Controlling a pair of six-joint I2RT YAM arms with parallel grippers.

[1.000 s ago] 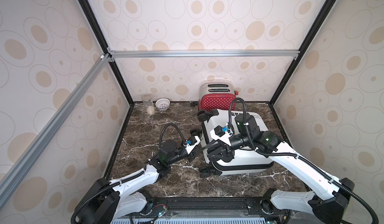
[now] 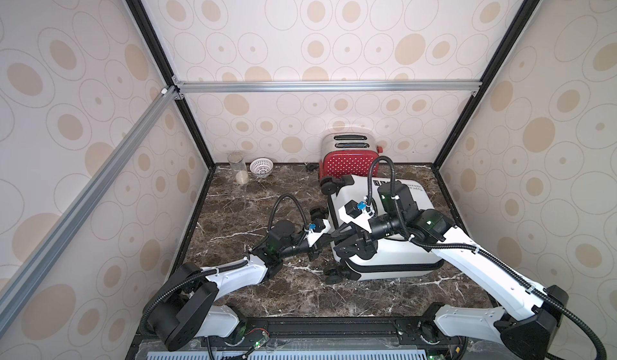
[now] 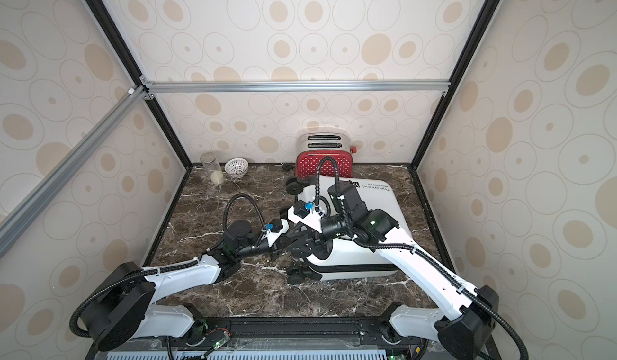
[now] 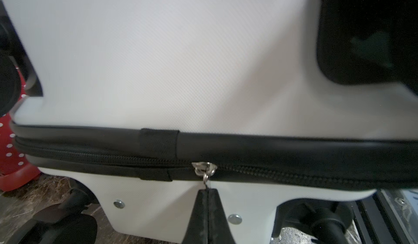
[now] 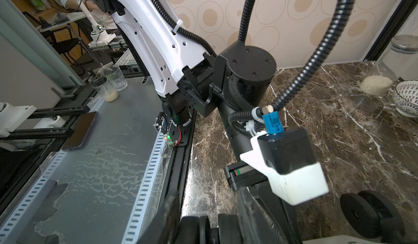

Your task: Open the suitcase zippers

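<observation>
The white suitcase (image 2: 398, 257) lies on its side on the dark marble counter, partly hidden by my arms. In the left wrist view its black zipper band (image 4: 296, 154) runs horizontally, with a metal zipper slider (image 4: 203, 168); my left gripper is shut, its tips at the hanging pull ring, and the ring is not pinched. My right gripper hovers over the suitcase, facing my left arm, its fingers part open and blurred, with nothing visible between them.
A red toaster (image 2: 350, 162) stands behind the suitcase. A glass jar (image 2: 237, 167) and a patterned bowl (image 2: 261, 166) sit at the back left. The left half of the counter is fairly clear.
My left arm has moved rightward and slightly up against the suitcase, which has shifted a little to the right. My left gripper has closed at the zipper's pull ring without catching it. My right arm is nearly still.
</observation>
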